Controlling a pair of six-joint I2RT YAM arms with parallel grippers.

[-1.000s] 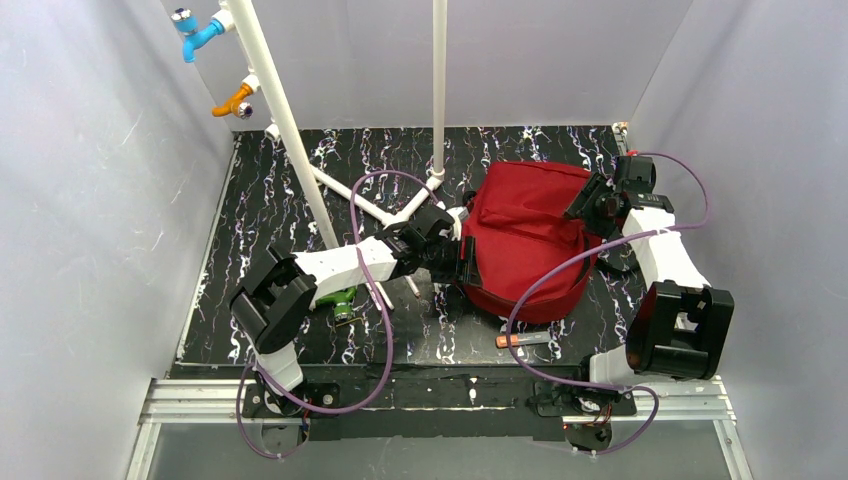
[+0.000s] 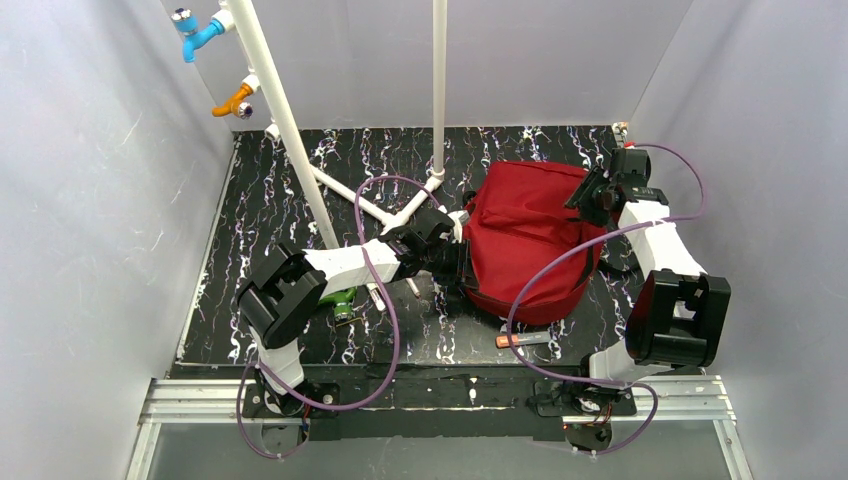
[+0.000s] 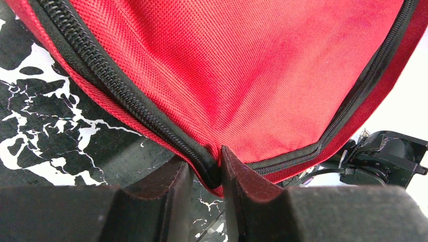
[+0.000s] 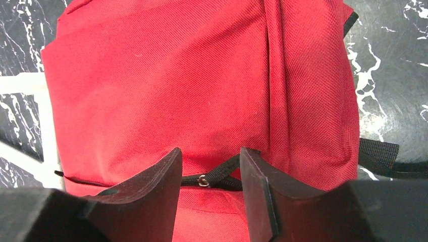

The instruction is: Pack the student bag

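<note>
A red bag (image 2: 530,250) with black zippers lies on the dark marbled table. My left gripper (image 2: 460,270) is at the bag's lower left corner; in the left wrist view its fingertips (image 3: 229,161) sit close together at the zippered edge (image 3: 126,101), and whether fabric is pinched between them is unclear. My right gripper (image 2: 580,200) is over the bag's upper right part; in the right wrist view its fingers stand apart above a black strap with a metal ring (image 4: 204,180), nothing visibly held between them.
White pipes (image 2: 285,120) with blue and orange taps stand at the left. A green object (image 2: 340,305) lies under the left arm, and an orange-and-grey item (image 2: 520,340) lies at the front edge. Grey walls enclose both sides.
My right gripper has shifted slightly over the bag's upper right, and its arm has moved a little. The left arm has shifted slightly right. The bag looks much the same.
</note>
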